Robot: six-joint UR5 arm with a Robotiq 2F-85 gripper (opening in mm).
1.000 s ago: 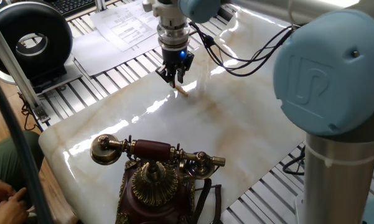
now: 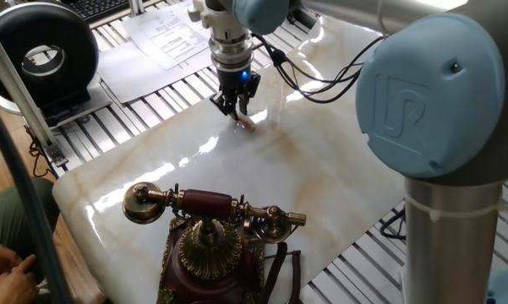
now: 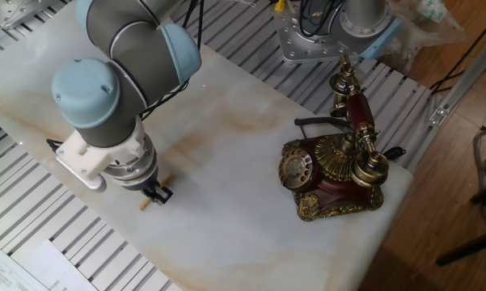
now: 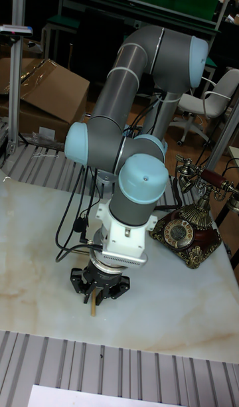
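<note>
A thin, tan stick (image 2: 247, 123) lies on the glossy marble-patterned board (image 2: 296, 160), near the edge away from the telephone. Directly over it, pointing down, is my black gripper (image 2: 237, 115). In exterior view 2 the stick (image 3: 145, 204) shows on both sides of the gripper (image 3: 162, 196), its middle hidden. From the front, the stick (image 4: 93, 304) appears by the fingertips of the gripper (image 4: 99, 297). Its fingers look narrowed at the tips, but whether they touch the stick is unclear.
An ornate dark red and brass telephone (image 3: 331, 174) occupies the other end of the board. Papers (image 2: 165, 42) and a black ring-shaped device (image 2: 42, 55) lie beyond its edge. Between stick and telephone the board is clear.
My gripper has shifted slightly left in exterior view 1 over the last second. The stick stays in nearly the same place; the telephone has not moved.
</note>
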